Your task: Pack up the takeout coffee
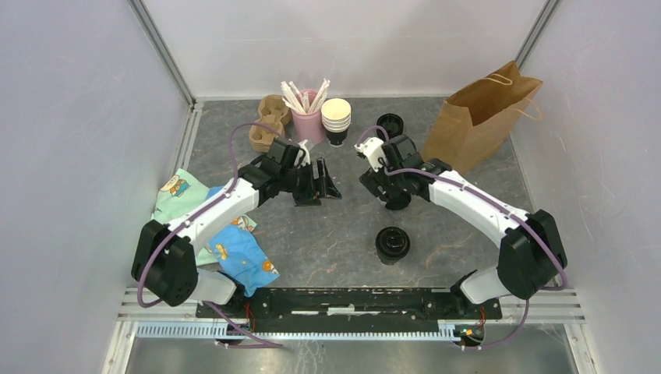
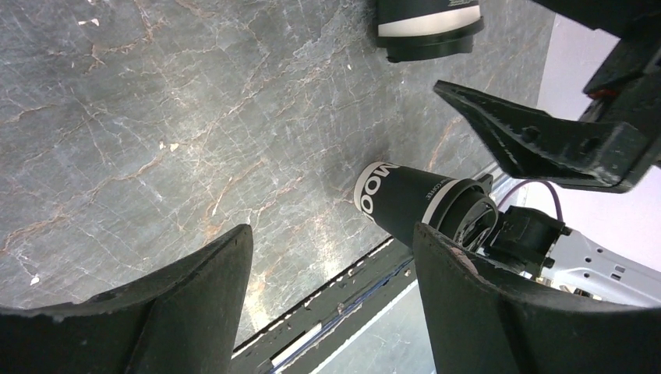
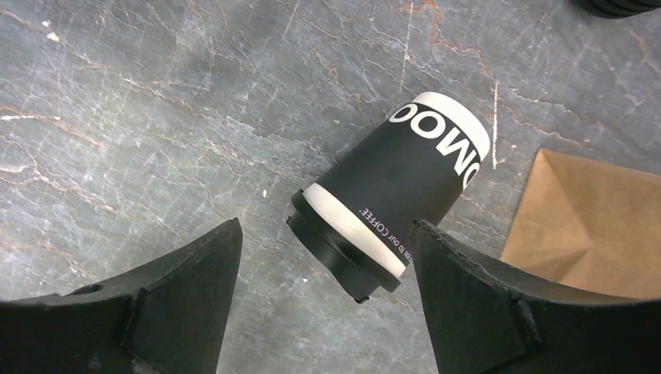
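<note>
A black lidded cup with a white MOO band lies under my right gripper, which is open above it, its fingers at either side of the lower part of the right wrist view. A second lidded cup stands at the front centre; it also shows in the left wrist view. My left gripper hangs left of the first cup, fingers apart with nothing between them.
A brown paper bag stands back right. Cup carriers, a pink straw holder, stacked cups and black lids line the back. Cloths lie at the left. The middle front has the second lidded cup on it.
</note>
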